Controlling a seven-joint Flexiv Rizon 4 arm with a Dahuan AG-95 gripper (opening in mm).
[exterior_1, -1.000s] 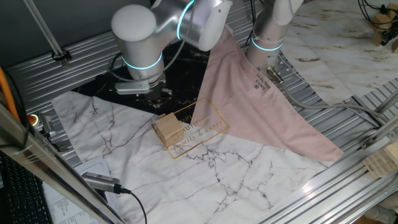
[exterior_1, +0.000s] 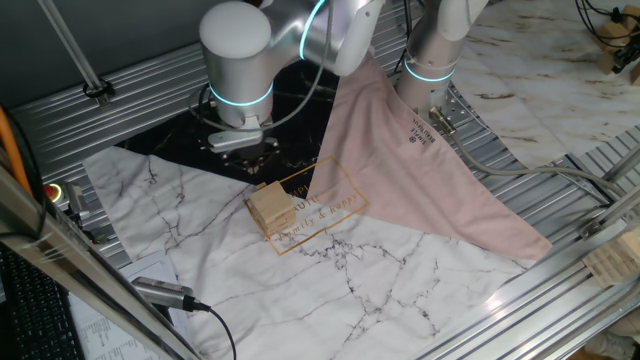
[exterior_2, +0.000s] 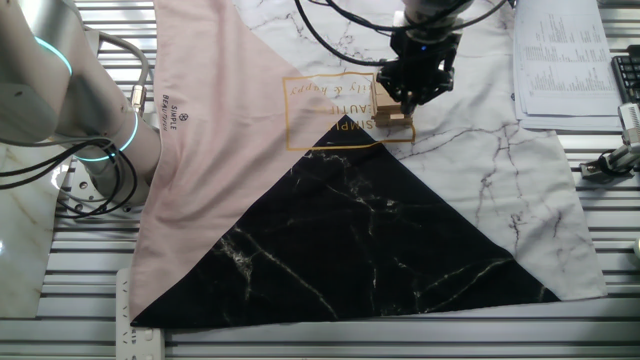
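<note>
A small pile of light wooden blocks (exterior_1: 270, 208) rests on the cloth, at the edge of its gold printed frame. In exterior view 2 the blocks (exterior_2: 392, 108) are partly covered by my dark gripper (exterior_2: 415, 92). Exterior view 1 shows the gripper (exterior_1: 250, 160) above the cloth's black part, behind the blocks and apart from them. Its fingers blend into the black cloth, so their opening is unclear. No object can be made out between them.
The patterned cloth (exterior_1: 350, 280) covers most of the work area, with its pink part (exterior_1: 400, 165) beside the arm's base. A camera-like device (exterior_1: 163, 293) with a cable lies near papers (exterior_2: 565, 60). Metal posts stand at the left in exterior view 1.
Across exterior view 1, the arm's wrist and gripper have shifted to the right and slightly toward the back. The wooden blocks and the cloth have stayed put.
</note>
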